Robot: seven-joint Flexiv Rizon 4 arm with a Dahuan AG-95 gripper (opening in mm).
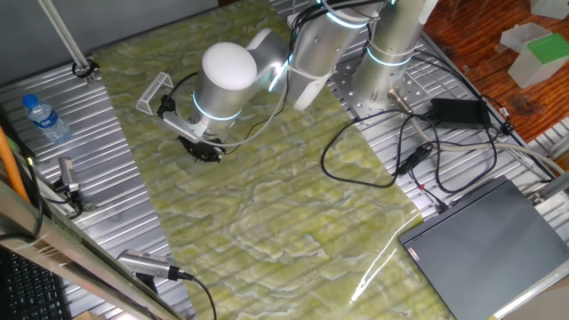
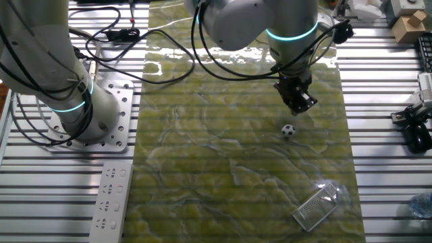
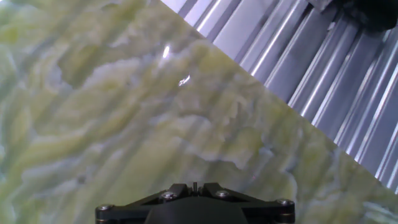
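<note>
A small black-and-white ball (image 2: pixel 288 130) rests on the green marbled mat (image 2: pixel 202 148), just beside and below my gripper (image 2: pixel 302 108) in exterior view 2. My black gripper (image 1: pixel 203 153) hangs over the mat in exterior view 1, where the ball cannot be seen. At the bottom of the wrist view the two fingers of my gripper meet, shut, and nothing shows between them. Bare mat and the ribbed metal table appear ahead of them there, with a black object in the top right corner. A flat grater with a pale frame (image 2: pixel 316 208) lies near the mat's edge, apart from the ball.
Beyond the mat's edge stands a water bottle (image 1: pixel 46 120). A power strip (image 2: pixel 111 201) lies near the robot base. Looped black cables (image 1: pixel 364 151) and a dark laptop (image 1: pixel 489 249) occupy the other side. Much of the mat is clear.
</note>
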